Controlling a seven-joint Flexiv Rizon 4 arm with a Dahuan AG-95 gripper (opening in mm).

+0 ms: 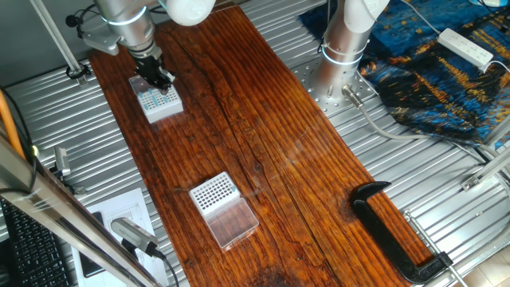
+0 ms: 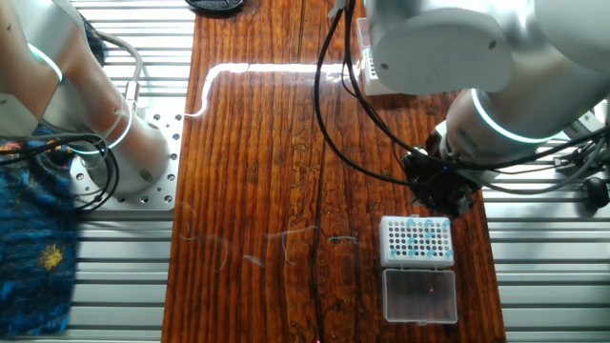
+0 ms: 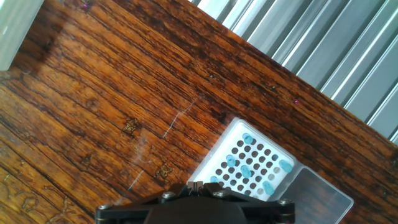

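My gripper (image 1: pixel 166 81) hangs over the far end of the white rack (image 1: pixel 162 105) that holds several blue pieces in its holes. In the wrist view the black fingertips (image 3: pixel 192 186) sit close together near the rack's edge, with nothing visible between them. Blue pieces are scattered over the rack (image 2: pixel 416 259), and its clear lid (image 2: pixel 419 297) lies folded open beside it. A second white rack (image 1: pixel 213 194), no blue pieces visible in its holes, rests farther along the table with its clear lid (image 1: pixel 233 223) open.
A black clamp (image 1: pixel 390 235) grips the edge of the wooden table (image 1: pixel 279 143). My own arm's base (image 1: pixel 331 80) stands beside the table. Cables (image 2: pixel 329 133) cross exterior view 2. Between the two racks the wood is clear.
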